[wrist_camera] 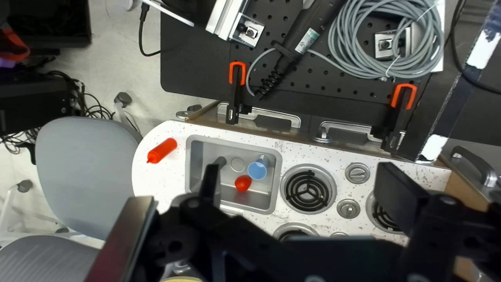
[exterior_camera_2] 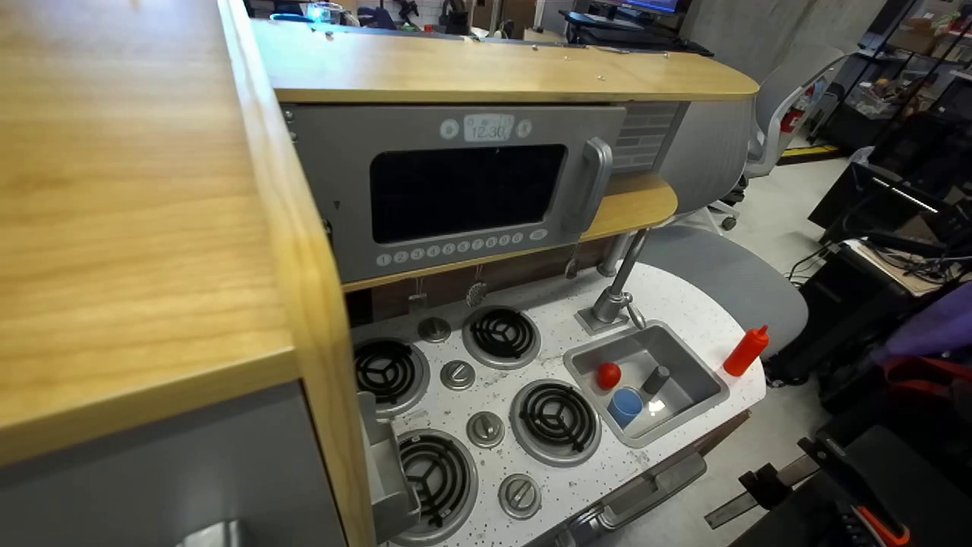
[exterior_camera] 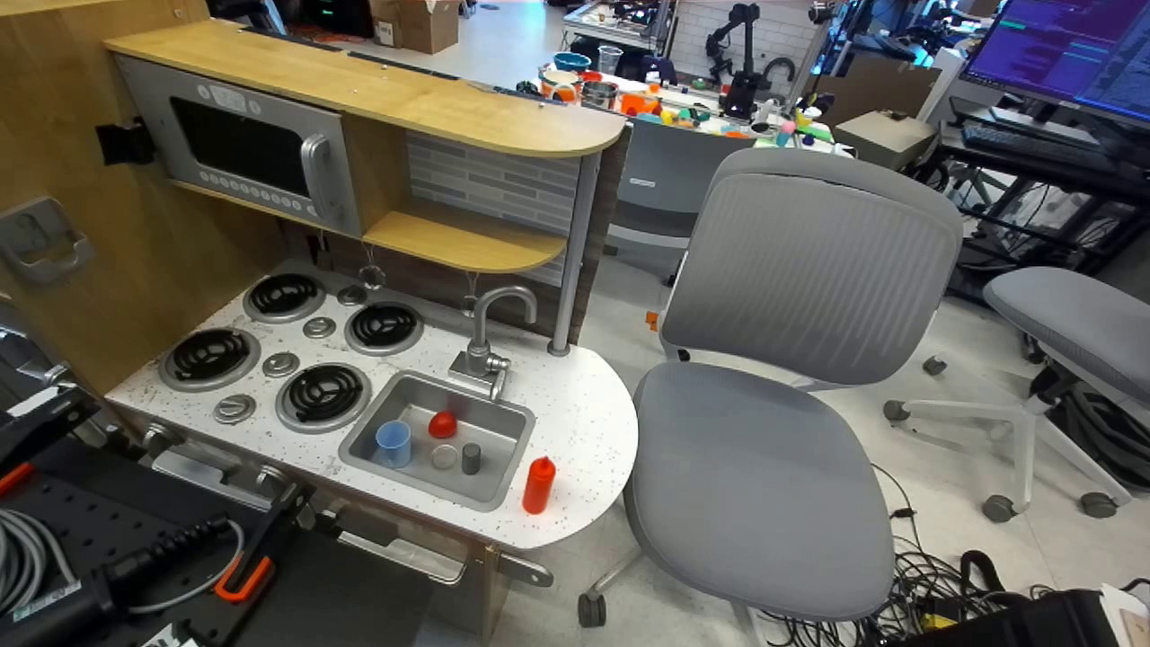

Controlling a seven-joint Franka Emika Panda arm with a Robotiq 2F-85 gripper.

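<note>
Low in the wrist view, my gripper is open, its dark fingers [wrist_camera: 399, 190] wide apart with nothing held between them. Beyond them lies the toy kitchen's grey sink [wrist_camera: 277, 162]. Inside it are a blue cup [exterior_camera: 394, 443], a red round object [exterior_camera: 443, 424] and a small dark grey cylinder [exterior_camera: 471, 458]. A red squeeze bottle [exterior_camera: 538, 485] stands upright on the white counter [exterior_camera: 593, 415], to the right of the sink in the first exterior view. Neither exterior view shows the gripper.
Several black-coiled burners [exterior_camera_2: 555, 415] and grey knobs share the counter. The faucet [exterior_camera: 482, 345] rises behind the sink. Above the counter hang a microwave [exterior_camera_2: 474, 196] and a wooden shelf [exterior_camera: 474, 239]. A grey chair [exterior_camera: 755, 485] stands against the rounded counter end.
</note>
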